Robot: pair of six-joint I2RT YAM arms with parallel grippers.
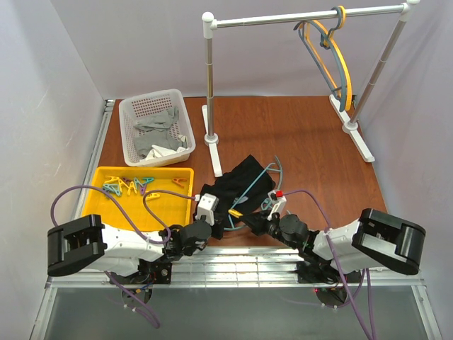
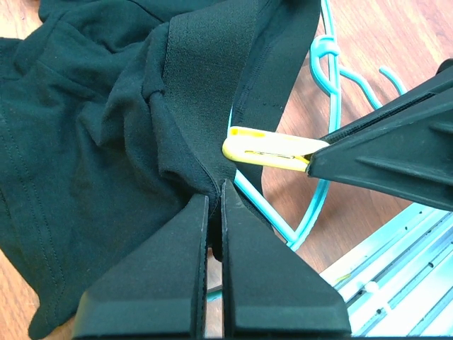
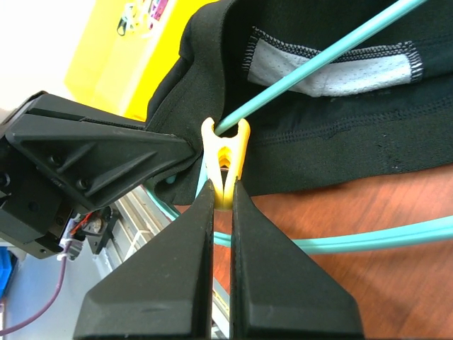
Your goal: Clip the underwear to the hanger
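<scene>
The black underwear [image 1: 241, 177] lies on the table with a cyan hanger [image 3: 340, 49] across it. My left gripper is shut at a folded edge of the dark waistband [image 2: 198, 78], pinching the fabric. My right gripper is shut on the back end of a yellow clip [image 3: 237, 145], whose tips sit at the waistband and the hanger bar. The views do not clearly show whether those tips grip both cloth and bar.
A yellow tray of clips [image 1: 102, 209] is at left, with a white basket of cloth [image 1: 124, 127] behind. The rack [image 1: 311, 14] with hangers stands at the back. Bare table lies to the right.
</scene>
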